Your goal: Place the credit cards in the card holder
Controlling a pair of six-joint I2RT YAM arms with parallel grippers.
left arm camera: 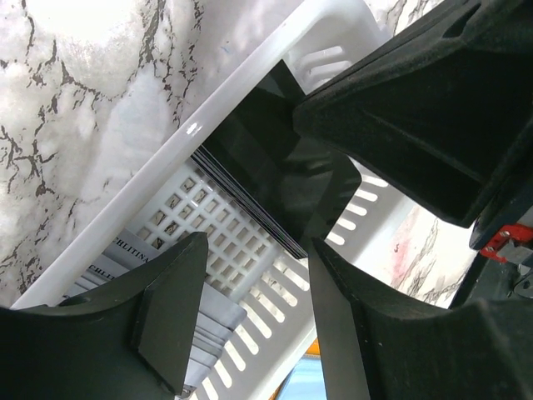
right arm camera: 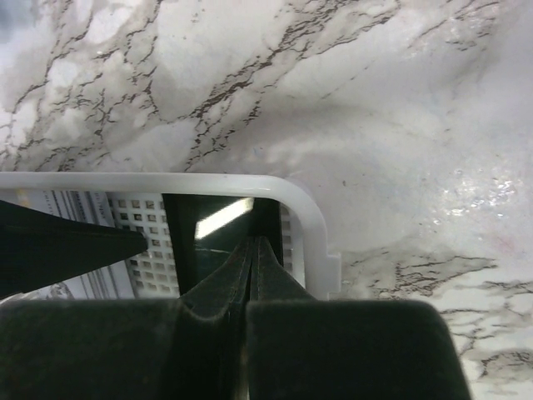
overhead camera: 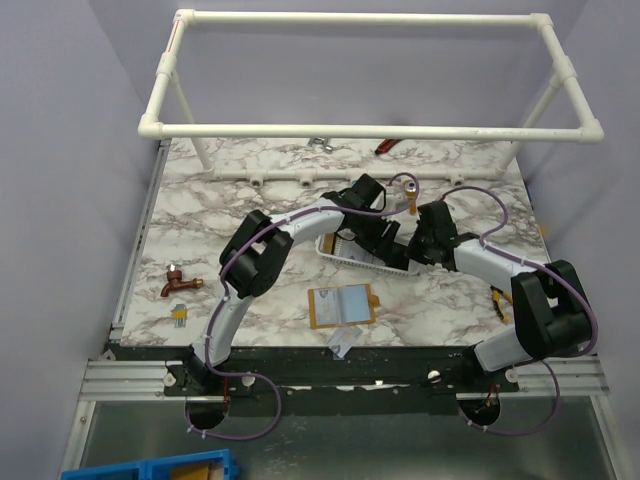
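A stack of black cards (left arm camera: 275, 167) leans in the right end of the white basket (left arm camera: 154, 175), its layered edges showing in the left wrist view. My right gripper is shut with nothing between its fingers; its tip is over the black cards (right arm camera: 204, 233), which lie outside the fingers. Over the basket stands my left gripper, open, with a gap between its tips and the near edge of the stack behind them. Grey printed cards (left arm camera: 208, 312) lie in the basket too. The card holder (overhead camera: 341, 306) lies spread flat in front of the basket.
A paper-like sheet (overhead camera: 344, 340) lies below the holder. A brown tap (overhead camera: 180, 281) and a small yellow-grey item (overhead camera: 179, 316) are at left; yellow-handled pliers (overhead camera: 499, 303) at right. White pipes (overhead camera: 365, 131) frame the back. Marble table is bare just left of the holder.
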